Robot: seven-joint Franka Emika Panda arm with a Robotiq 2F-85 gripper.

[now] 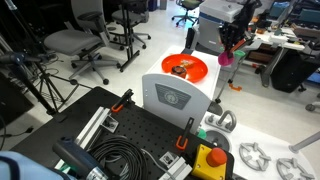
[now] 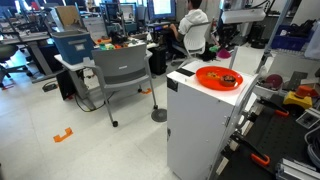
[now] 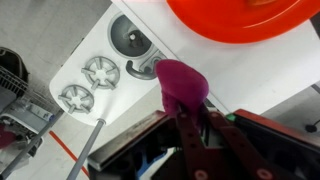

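My gripper [image 1: 228, 49] is shut on a magenta object [image 3: 183, 84], whose rounded end sticks out past the fingers in the wrist view. What it is exactly, I cannot tell. In exterior view 1 the object hangs to the right of an orange-red plate [image 1: 199, 72] on a white counter. Small brown and greenish pieces of food [image 2: 225, 79] lie on this plate. Only part of the plate [image 3: 232, 24] shows in the wrist view, along the top edge, apart from the magenta object.
A small sink [image 3: 129, 38] and stove burners [image 3: 103, 72] lie beside the counter, with a faucet [image 1: 226, 121] at the sink. A yellow box with a red button [image 1: 215, 157] and coiled black cable [image 1: 118, 157] are in the foreground.
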